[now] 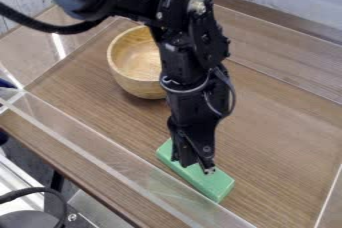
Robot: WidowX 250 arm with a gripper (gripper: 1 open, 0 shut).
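A green rectangular block (207, 182) lies on the wooden table at the lower middle of the view. My black gripper (194, 157) is down over the middle of the block, its fingertips at or just above it.
A light wooden bowl (134, 67) stands behind the arm at the upper left, partly hidden by it. The table (274, 132) is bare to the right. A clear strip runs along the near left edge, with cables and dark hardware beyond it at the lower left.
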